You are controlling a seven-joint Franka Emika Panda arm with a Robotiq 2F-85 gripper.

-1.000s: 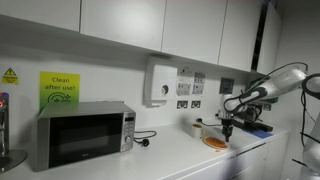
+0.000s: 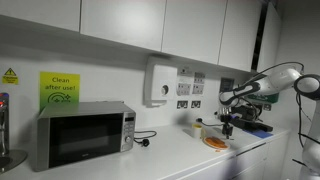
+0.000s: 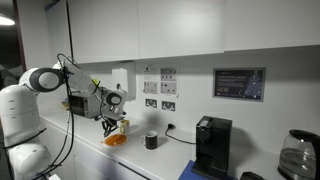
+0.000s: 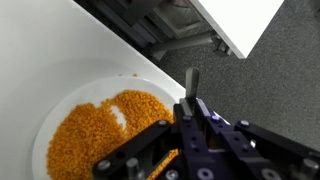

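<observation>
A white plate (image 4: 62, 108) spread with orange grains (image 4: 90, 140) fills the lower left of the wrist view. In exterior view 1 the grains show as an orange disc (image 2: 215, 143) near the counter's front edge. My gripper is shut on a thin grey handle-like piece (image 4: 192, 82), which sticks up from between the fingers beside the plate's rim. What lies at its other end is hidden. From outside, my gripper (image 3: 107, 128) hangs low by the plate, close to its edge; whether it touches cannot be told.
A pale cup (image 3: 124, 126) stands behind the plate, and a black mug (image 3: 151, 140) farther along. A coffee machine (image 3: 212, 145) and a kettle (image 3: 298, 155) are at the far end. The microwave (image 2: 85, 135) stands on the other side. Grey floor (image 4: 265, 90) shows beyond the counter edge.
The arm has shifted only slightly, with the gripper staying low beside the plate. The plate and cup look unmoved.
</observation>
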